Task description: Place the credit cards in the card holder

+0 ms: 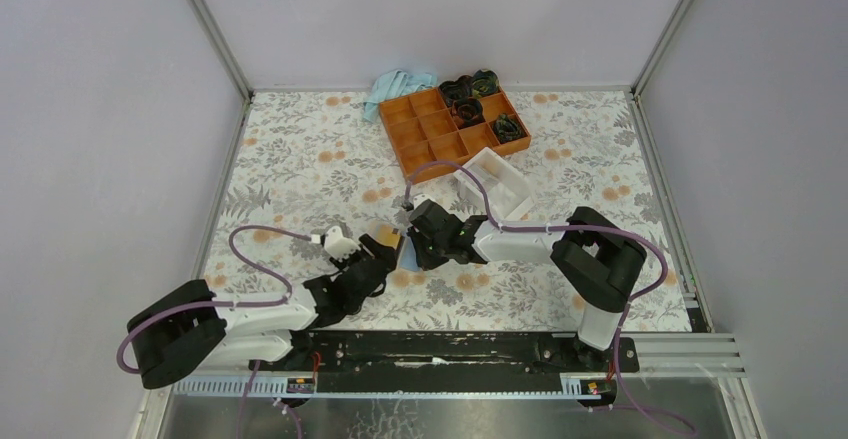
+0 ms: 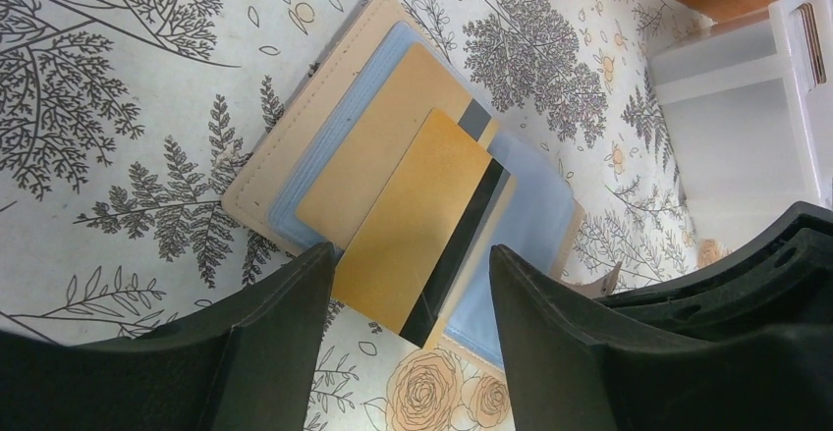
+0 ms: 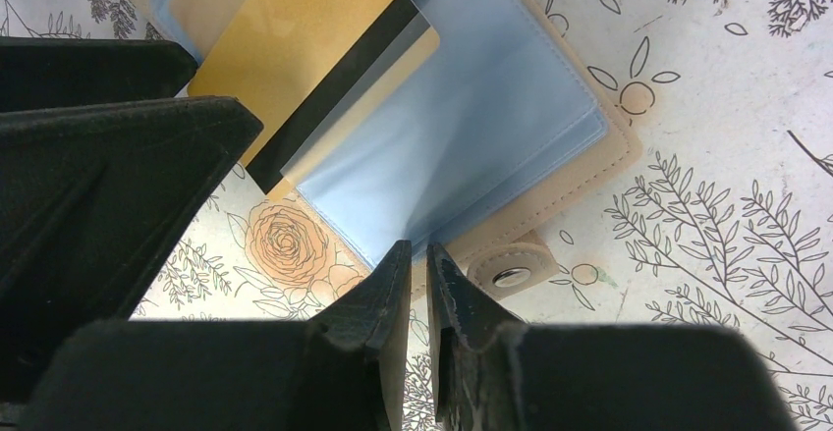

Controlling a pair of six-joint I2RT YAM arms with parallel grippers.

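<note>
The open card holder (image 2: 535, 171), tan with pale blue lining, lies flat on the patterned cloth. A yellow card (image 2: 417, 215) with a black stripe lies across its middle, over a second, tan card with a dark stripe (image 2: 378, 132). My left gripper is open, its fingers on either side of the yellow card's near end, apart from it. At the holder's near edge, by the snap tab (image 3: 511, 272), my right gripper has a narrow gap between its fingertips; whether it pinches the edge is unclear.
The white bin (image 1: 500, 181) stands just beyond the right gripper. Behind it are the orange compartment tray (image 1: 425, 139) with dark items and a light blue cloth (image 1: 396, 86). Cloth to the left and right is clear. Both grippers are close together.
</note>
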